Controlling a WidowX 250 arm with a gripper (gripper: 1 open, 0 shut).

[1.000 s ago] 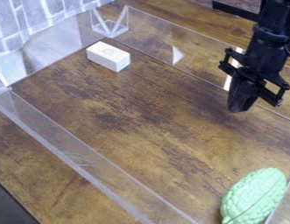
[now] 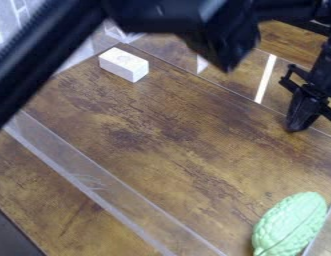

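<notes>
My black gripper (image 2: 303, 104) is at the right edge, low over the wooden floor of the clear-walled enclosure; whether it is open or shut is hard to make out. A white block (image 2: 124, 64) lies at the upper left, and a pale green ridged object (image 2: 287, 225) lies at the lower right, both apart from the gripper. A large blurred dark shape crosses the top of the view, hiding part of the back.
Transparent walls (image 2: 94, 185) border the wooden surface (image 2: 168, 140) on the left, back and right. The middle of the surface is clear.
A large blurred dark shape has come in across the top. The gripper has shifted slightly right, toward the edge of the view. The block and green object have not moved.
</notes>
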